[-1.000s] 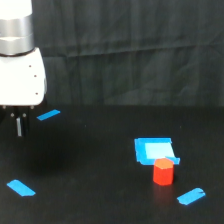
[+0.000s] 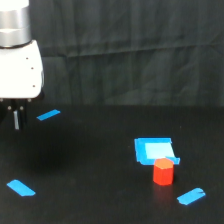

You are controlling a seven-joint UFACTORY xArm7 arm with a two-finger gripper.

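Note:
A small red-orange block (image 2: 163,171) with a hexagonal top stands on the dark table at the right. Just behind it lies a white patch (image 2: 158,151) bordered by blue tape; the block seems to be at its near edge. Over at the left hangs my gripper (image 2: 17,119), pointing down beneath the white arm, well away from the block. Its fingers are dark and too small to show whether they are open or shut.
Strips of blue tape lie on the table at the near left (image 2: 21,188), far left (image 2: 48,115) and near right (image 2: 191,196). The middle of the table is clear. A dark curtain (image 2: 130,50) hangs behind.
The arm and gripper have risen slightly and shifted a little to the left. The block and the tape have not moved.

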